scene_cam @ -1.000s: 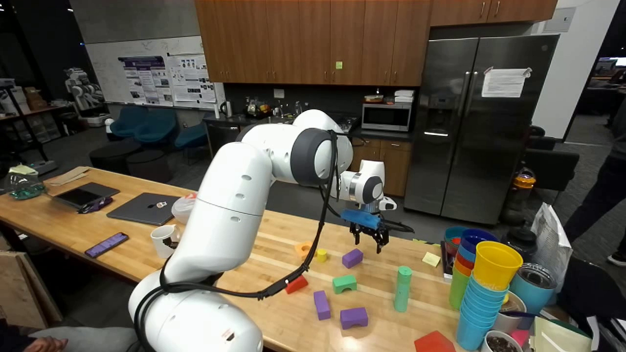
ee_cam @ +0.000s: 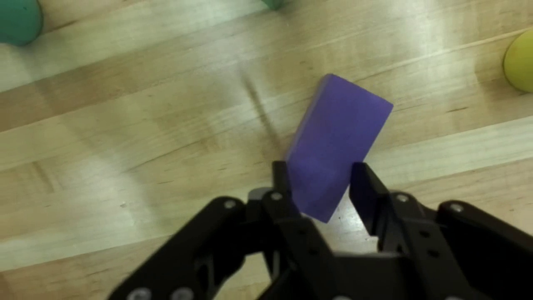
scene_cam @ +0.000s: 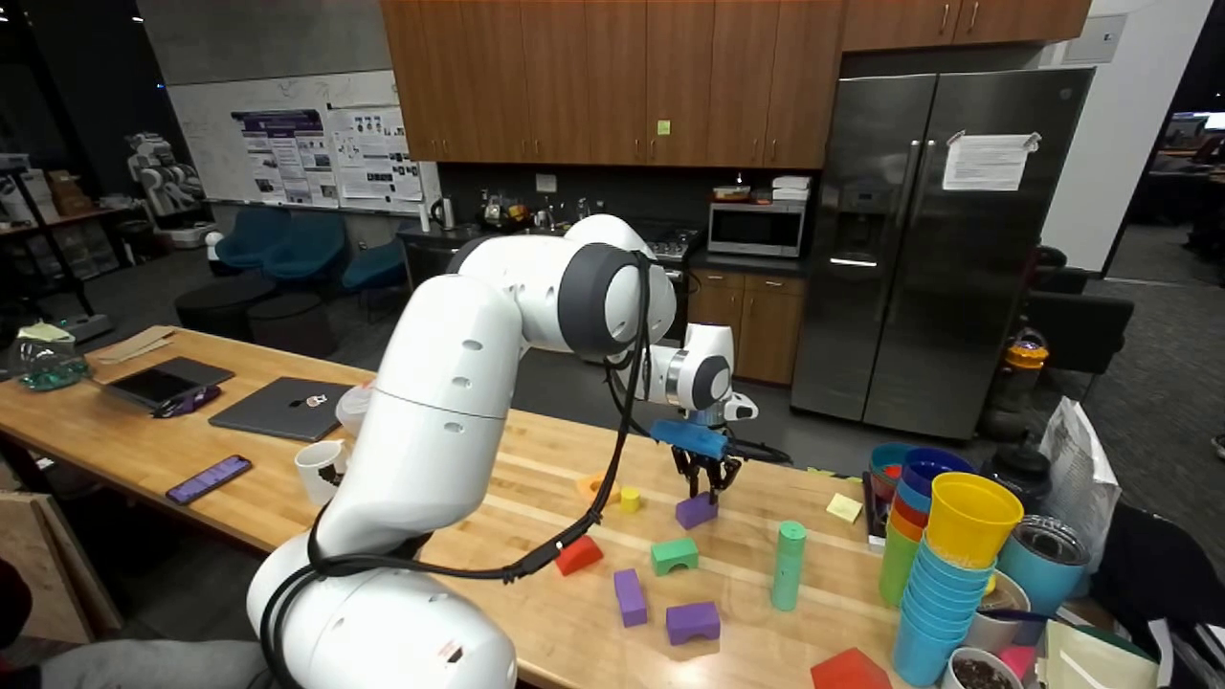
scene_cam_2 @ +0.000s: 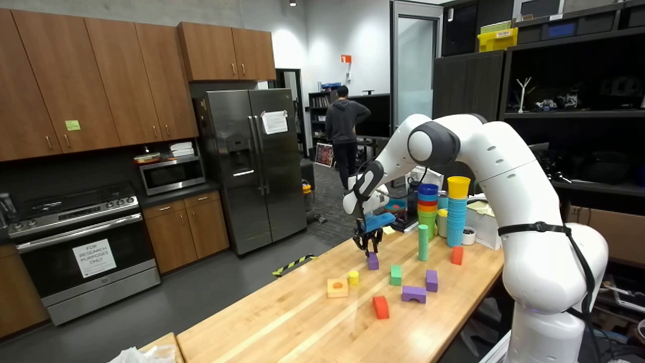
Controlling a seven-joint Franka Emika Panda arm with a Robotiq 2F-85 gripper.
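Observation:
A purple block (ee_cam: 339, 130) lies on the wooden table (ee_cam: 150, 200) between the two black fingers of my gripper. In the wrist view one fingertip (ee_cam: 280, 176) meets its left side, and the other overlaps its right edge, so the gripper is narrowed around the block's near part. Whether both pads press on it cannot be told. From outside, the gripper (scene_cam: 702, 492) points down at the table's far side, its tips at the top of the same purple block (scene_cam: 696, 512). In exterior view 2, this block (scene_cam_2: 373, 261) rests on the table beneath the fingers.
A yellow cylinder (scene_cam: 631, 500), a green arch (scene_cam: 674, 556), a red block (scene_cam: 579, 555) and two more purple blocks, one arched (scene_cam: 692, 622), lie nearby. The tall green cylinder (scene_cam: 788, 565) stands right of them, before stacked cups (scene_cam: 947, 574). Table space left of the blocks holds a mug, a phone and a closed laptop.
My gripper has moved left and down onto the purple block, and its fingers have come closer together. The block has turned and shifted slightly; the other blocks have not moved.

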